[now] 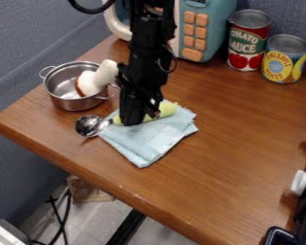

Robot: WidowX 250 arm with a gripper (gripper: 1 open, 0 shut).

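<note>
My black gripper (133,113) is low over a folded light-blue cloth (145,145) near the left part of the table. Its fingers are at a pale yellow-green elongated object (163,111) lying on the cloth; whether they grip it is unclear. A metal spoon (92,124) lies at the cloth's left edge. Behind it stands a steel pot (64,82) holding white and pinkish items, with a white object (104,74) at its rim.
A tomato sauce can (247,43) and a yellow can (285,59) stand at the back right, beside a teal toy appliance (202,29). Black and white equipment lines the right edge. The table's middle right is clear.
</note>
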